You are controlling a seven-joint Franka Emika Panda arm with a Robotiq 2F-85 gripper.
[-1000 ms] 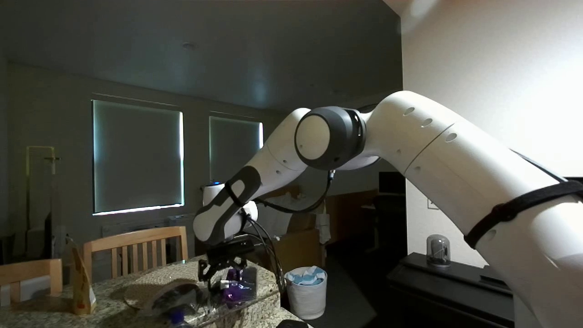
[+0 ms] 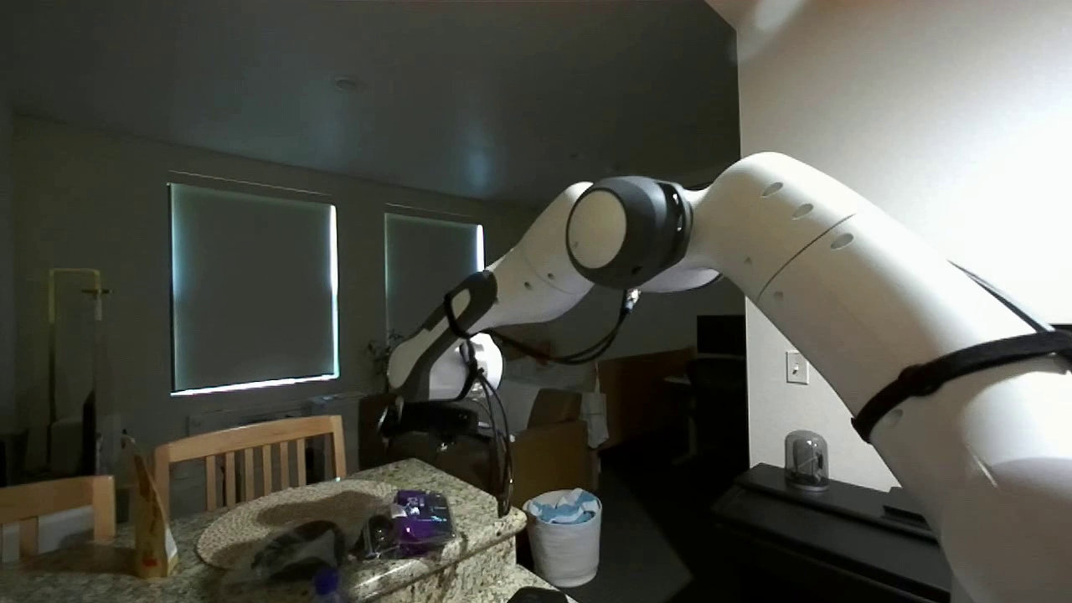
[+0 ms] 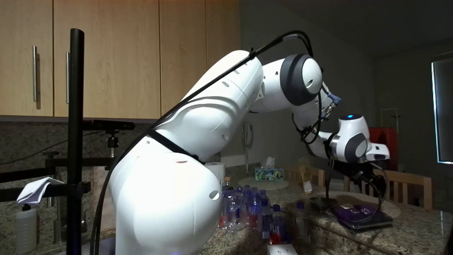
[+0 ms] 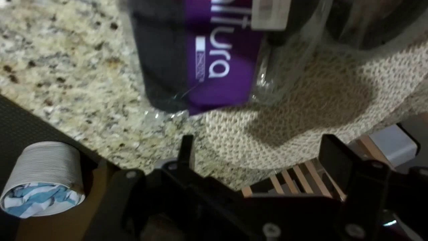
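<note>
A purple and black package [image 4: 224, 60] in clear plastic lies on the granite counter, partly over the round woven placemat [image 4: 297, 132]. White lettering shows on its purple side. Exterior view 1 has the same package [image 2: 422, 517] near the counter's right corner. My gripper is open, its two fingers wide apart and nothing held between them. It hangs above the counter, clear of the package, which fills the top of the wrist view. More clear plastic with something dark inside [image 2: 299, 548] rests beside the package on the placemat.
Several plastic bottles [image 3: 254, 208] crowd the counter between the arm's base and the package. An upright pouch [image 2: 154, 523] stands at the left. Wooden chairs [image 2: 251, 457] line the far side. A white basket [image 2: 564, 543] sits on the floor past the counter's edge.
My gripper has risen from beside the package and now hangs higher above the counter. The package and placemat have shifted; the package lies slightly further left in exterior view 1.
</note>
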